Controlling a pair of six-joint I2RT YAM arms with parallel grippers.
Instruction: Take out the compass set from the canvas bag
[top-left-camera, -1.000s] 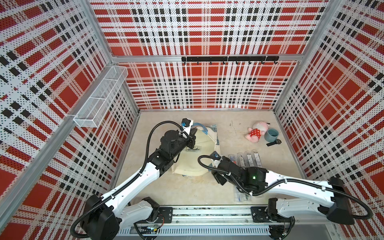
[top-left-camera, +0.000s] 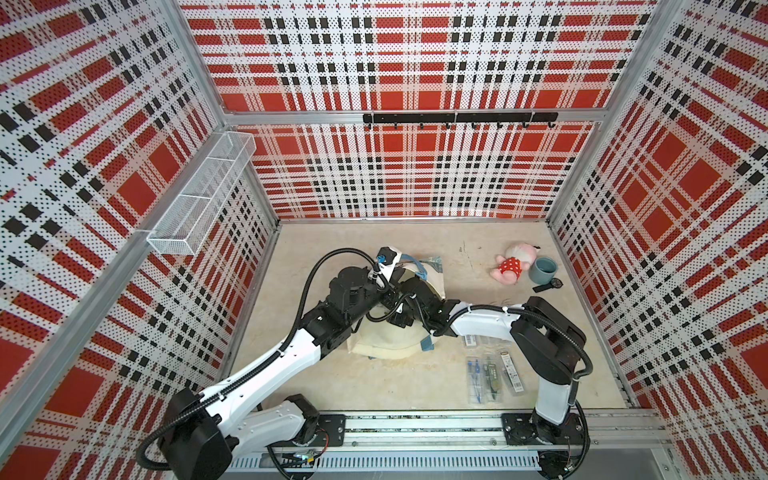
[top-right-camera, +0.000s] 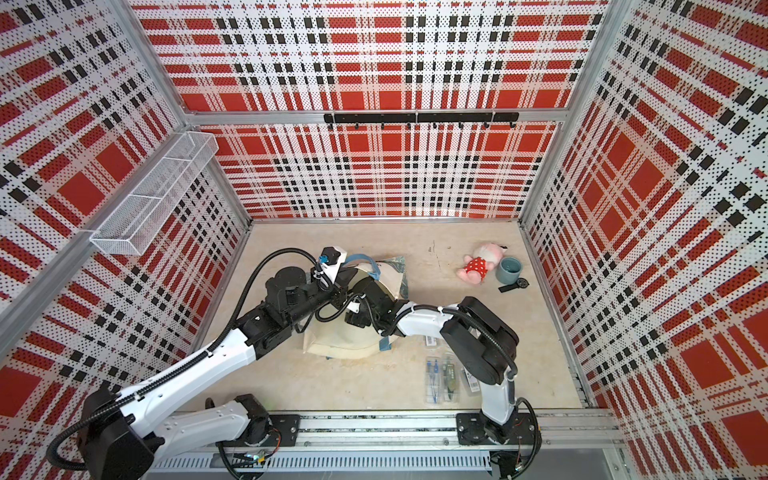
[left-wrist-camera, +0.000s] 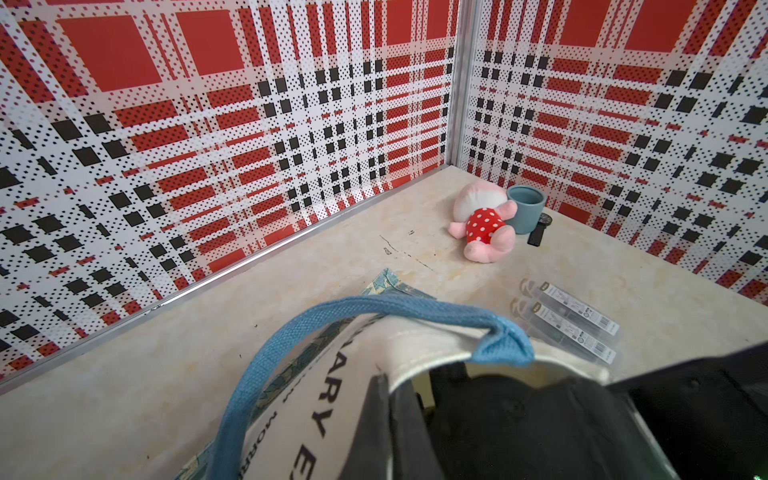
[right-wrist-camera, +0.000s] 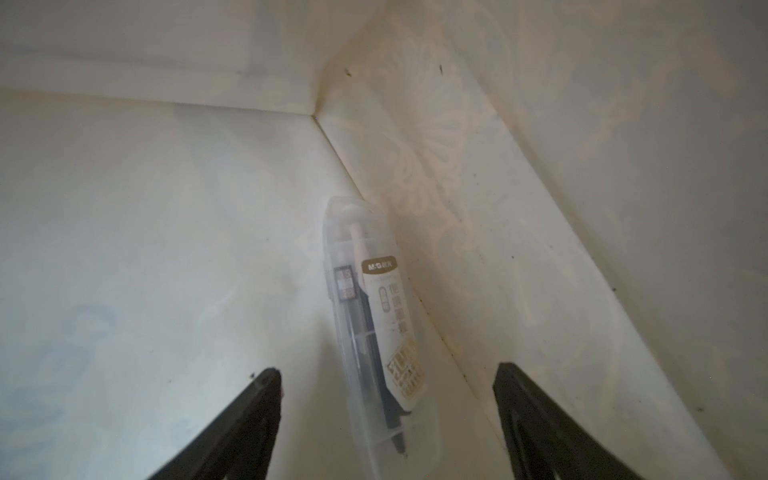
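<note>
The cream canvas bag (top-left-camera: 376, 344) with blue straps (left-wrist-camera: 336, 308) lies mid-table, largely hidden by both arms. My left gripper is shut on the bag's pale rim at the upper edge. My right gripper is inside the bag, its fingers apart on either side of a clear plastic compass set case (right-wrist-camera: 368, 336) with a white label, lying along a fold near the bottom. Nothing shows held between the right fingers.
Several clear stationery cases (top-left-camera: 492, 376) lie right of the bag. A pink plush toy (left-wrist-camera: 484, 224), a teal cup (left-wrist-camera: 525, 209) and a black watch (left-wrist-camera: 540, 228) sit at the back right. A wire basket (top-left-camera: 200, 192) hangs on the left wall.
My right arm has swung left from the front right into the bag. My left gripper has shifted slightly right and toward the front, the bag's rim moving with it.
</note>
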